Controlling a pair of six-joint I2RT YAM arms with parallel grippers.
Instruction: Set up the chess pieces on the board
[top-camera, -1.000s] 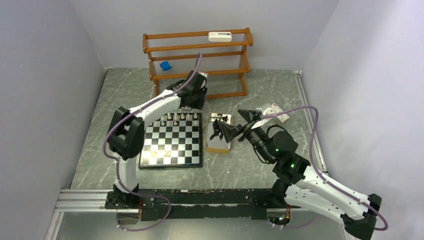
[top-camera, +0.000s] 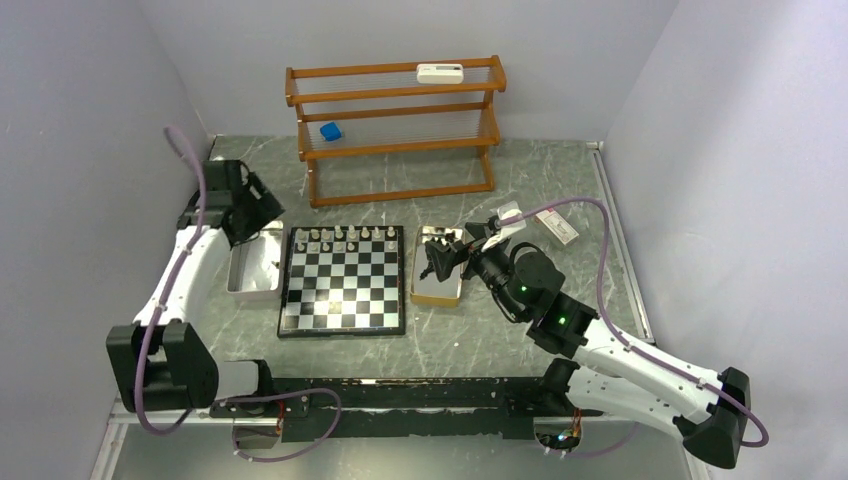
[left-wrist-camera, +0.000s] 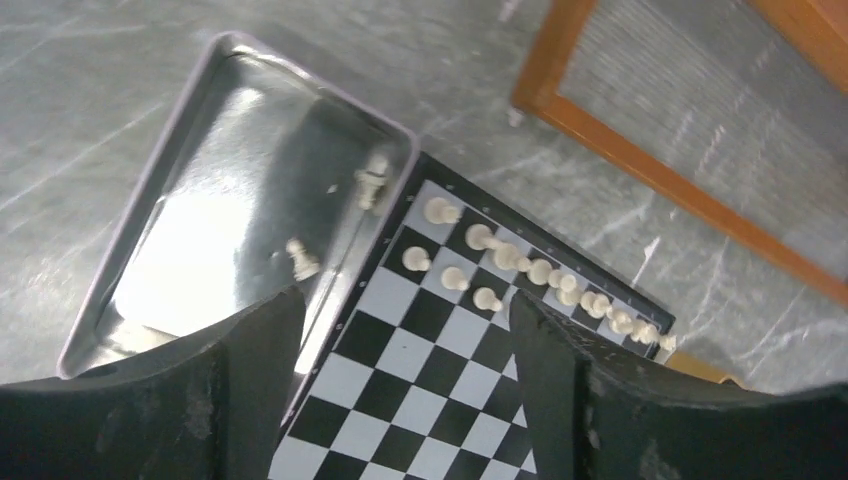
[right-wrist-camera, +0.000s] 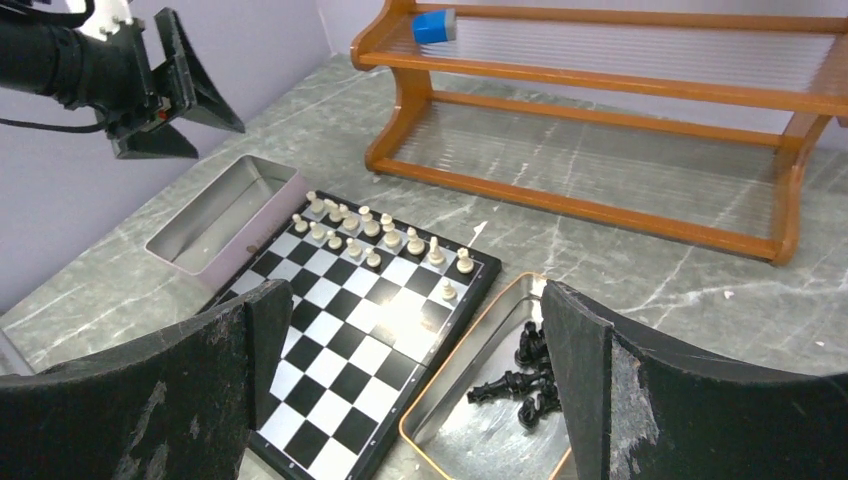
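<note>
The chessboard (top-camera: 340, 295) lies mid-table. White pieces fill its far row, and several white pawns (left-wrist-camera: 416, 259) stand in the row before it, one apart at the right end. In the left wrist view, two white pieces (left-wrist-camera: 303, 260) lie in the left metal tray (left-wrist-camera: 140, 220). My left gripper (top-camera: 262, 222) hangs over that tray's far end, fingers parted and empty. Black pieces (right-wrist-camera: 530, 380) lie heaped in the right tray (right-wrist-camera: 440, 400). Above that tray's right side is my right gripper (top-camera: 440, 256), open with nothing between its fingers.
A wooden rack (top-camera: 400, 152) stands behind the board, with a blue object (top-camera: 331, 131) on its lower shelf and a white device (top-camera: 440, 73) on top. A small white box (top-camera: 557, 226) lies at the right. Table space in front of the right tray is clear.
My left arm has swung from the board's far right corner leftward to above the left tray. The right gripper has shifted slightly left.
</note>
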